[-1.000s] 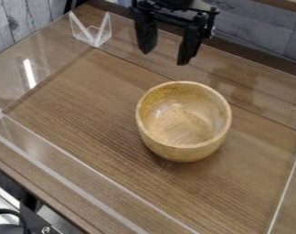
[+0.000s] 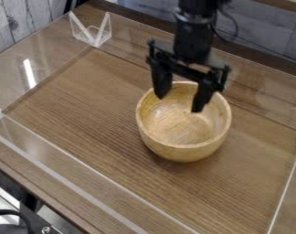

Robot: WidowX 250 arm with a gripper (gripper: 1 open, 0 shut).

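A black robot arm (image 2: 191, 41) reaches down from the top centre to the back rim of a large light-tan bowl (image 2: 181, 137) on the wooden table. My gripper (image 2: 187, 90) has dark finger parts spread out over the bowl's far side, apart from each other; it is blurred, and whether anything is between them does not show clearly. The bowl looks empty.
The wooden table (image 2: 71, 155) is clear to the left and in front. A small clear plastic object (image 2: 93, 32) stands at the back left. Dark surroundings show beyond the table's left edge.
The arm and gripper have come down and forward from the back of the table to over the bowl. The bowl has stayed in place.
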